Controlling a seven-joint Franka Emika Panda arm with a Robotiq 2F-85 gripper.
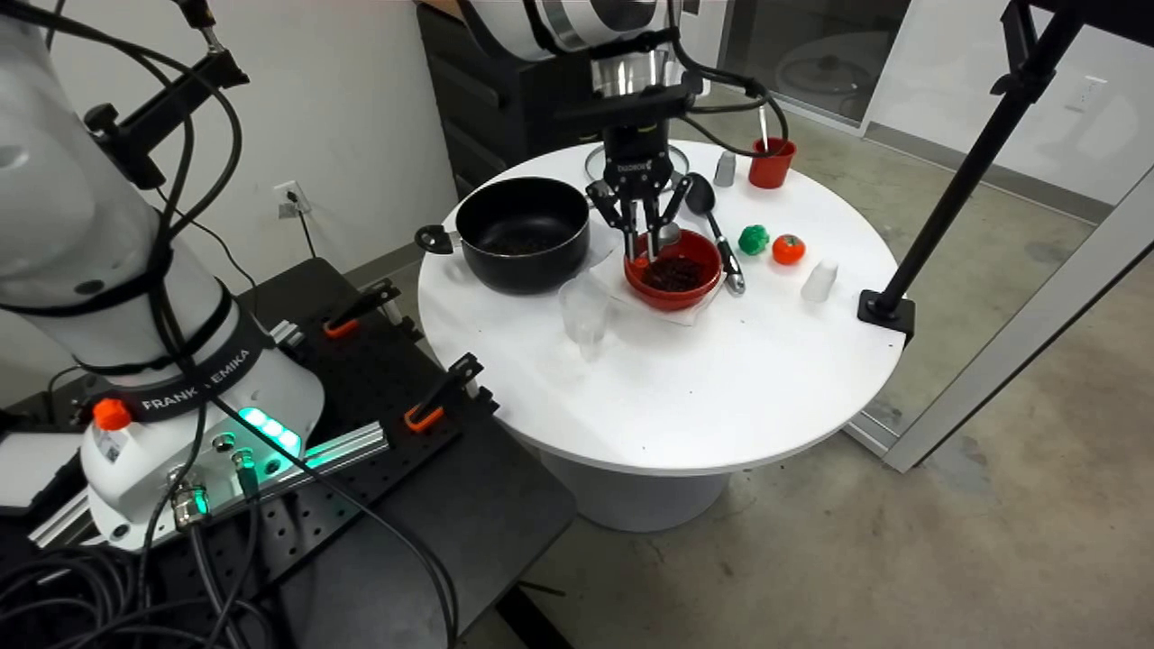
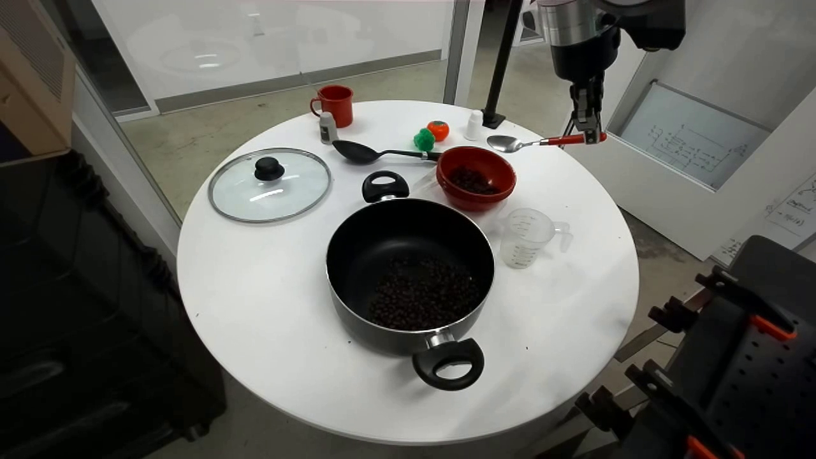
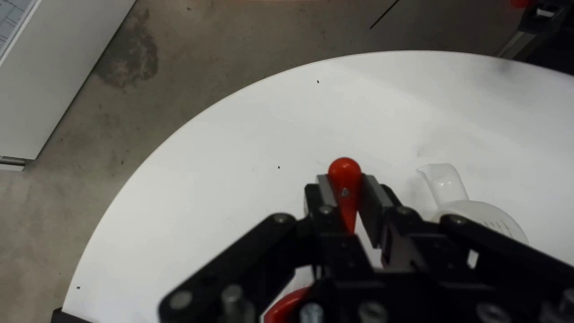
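Observation:
My gripper (image 2: pixel 591 138) is shut on the red handle (image 2: pixel 562 140) of a spoon, held up in the air. The spoon's metal bowl (image 2: pixel 504 143) points left in exterior view 2 and looks empty. In the wrist view the rounded end of the red handle (image 3: pixel 345 171) shows between my fingers. A red bowl (image 2: pixel 459 197) holds dark beans (image 2: pixel 472 180); in exterior view 1 my gripper (image 1: pixel 641 258) appears over its far left part. The black pot (image 2: pixel 336 287) has many dark beans (image 2: pixel 417 298) on its bottom.
A clear measuring cup (image 2: pixel 521 238) stands between pot and bowl's front side. The glass lid (image 2: pixel 298 195), black ladle (image 2: pixel 357 152), red mug (image 2: pixel 337 106), shakers, green vegetable (image 2: pixel 424 140) and tomato (image 2: pixel 438 131) lie farther back. The table's front right part is clear.

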